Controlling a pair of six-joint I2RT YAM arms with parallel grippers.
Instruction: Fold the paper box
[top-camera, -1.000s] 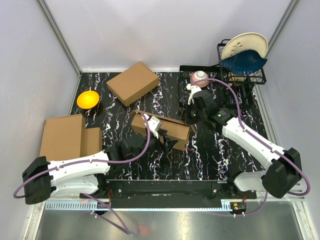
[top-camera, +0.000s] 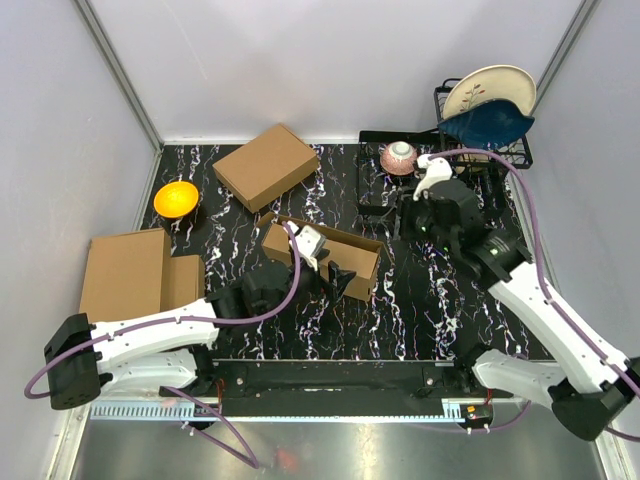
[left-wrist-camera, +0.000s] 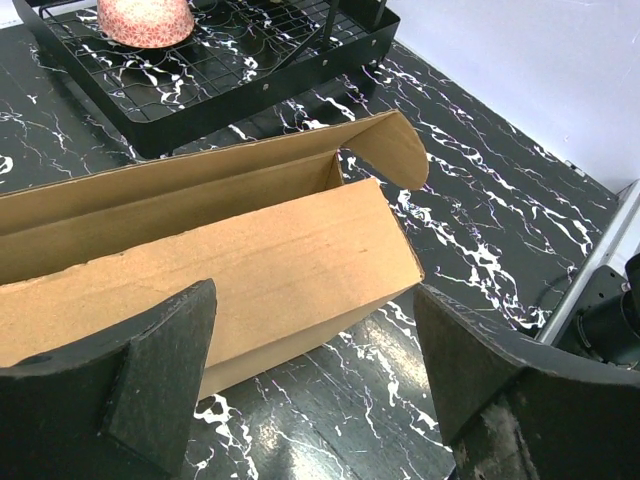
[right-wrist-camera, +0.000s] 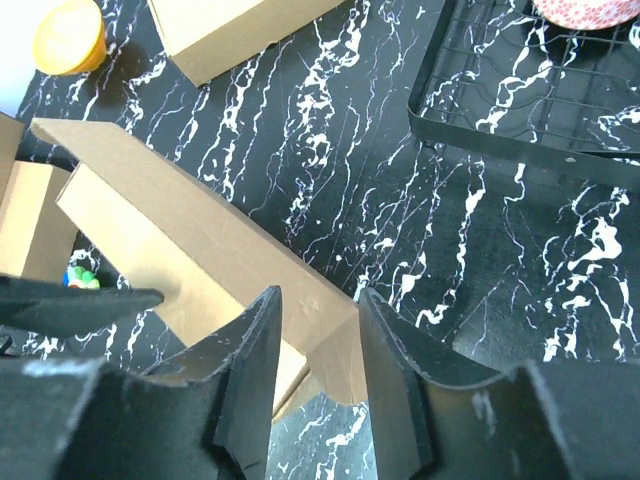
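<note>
A long brown cardboard box (top-camera: 362, 262) stands in the middle of the table. Along its far side runs a raised lid panel (left-wrist-camera: 200, 170) with a curled end flap (left-wrist-camera: 392, 150); a narrow gap shows between panel and box. My left gripper (top-camera: 338, 284) is at the box's near side, its fingers (left-wrist-camera: 165, 345) apart, the box's slanted face visible beyond them. One dark left finger (right-wrist-camera: 80, 302) crosses the box in the right wrist view. Off the box's right end hangs my right gripper, fingers parted with nothing held; the box end appears below it.
A black wire rack (top-camera: 365, 200) with a pink bowl (top-camera: 398, 157) stands at the back right. Another flat box (top-camera: 266, 166) lies behind, a yellow bowl (top-camera: 176, 199) at left. Larger cardboard (top-camera: 125, 272) fills the left edge. Table right of the box is clear.
The right gripper has moved right, away from the box's right end. The lid panel's right end sits differently, its end flap sticking out less. The left arm has barely moved.
</note>
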